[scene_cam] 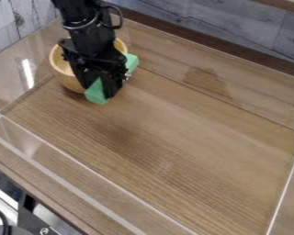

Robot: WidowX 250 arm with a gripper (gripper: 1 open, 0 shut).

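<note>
My black gripper [96, 74] is at the upper left of the camera view, over the near right side of a yellow-orange bowl [62, 62]. It is shut on a green object [98, 92] hanging below its fingers at the bowl's rim. The green object's other end is just right of the bowl, partly hidden by the arm. Whether the held object touches the bowl, I cannot tell.
The wooden table [186, 156] is clear across the middle, right and front. Its pale edge runs along the left, with dark cables beyond at the bottom left.
</note>
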